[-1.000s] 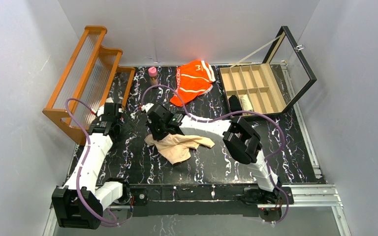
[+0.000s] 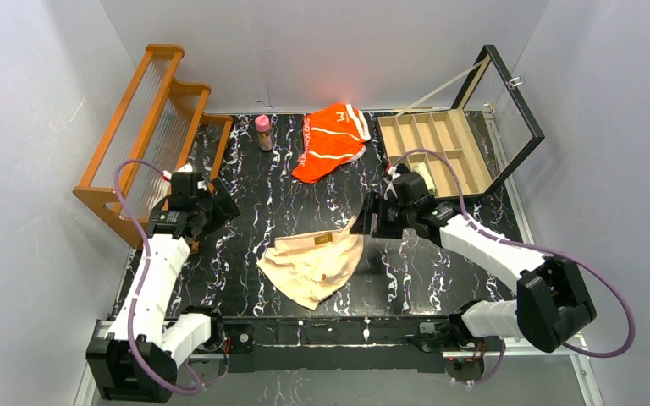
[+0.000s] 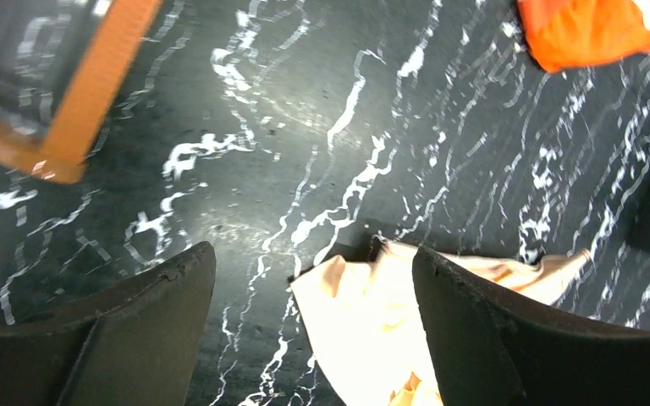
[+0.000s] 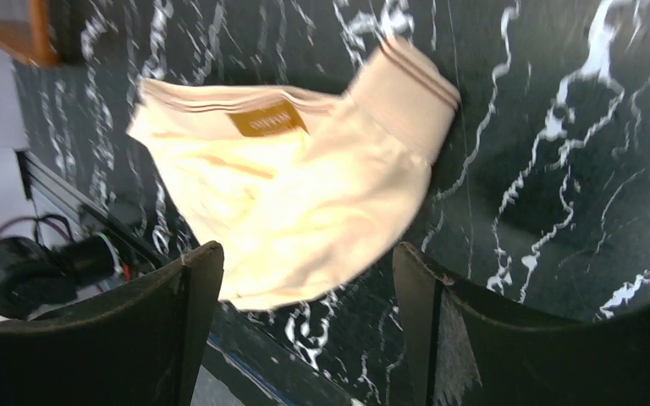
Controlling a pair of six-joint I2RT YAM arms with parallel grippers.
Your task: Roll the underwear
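Note:
Beige underwear (image 2: 309, 269) lies spread and wrinkled near the front middle of the black marbled table. Its waistband runs along the far side, with a brown label (image 4: 267, 119) showing in the right wrist view. My right gripper (image 2: 365, 222) is by the garment's upper right corner, fingers apart; nothing is between its fingers. My left gripper (image 2: 225, 205) stands open and empty up and left of the cloth. In the left wrist view, one edge of the underwear (image 3: 338, 309) shows beyond its fingers (image 3: 465, 313).
A wooden rack (image 2: 127, 144) stands at the back left, near a pink-capped bottle (image 2: 263, 134). An orange garment (image 2: 332, 139) lies at the back. At the back right is a divided box (image 2: 433, 135) with its glass lid raised. Table right of the underwear is clear.
About a second ago the underwear was bunched at my right gripper. Now it lies spread out further toward the front, let go, and the right arm has moved right. The left gripper shifted slightly.

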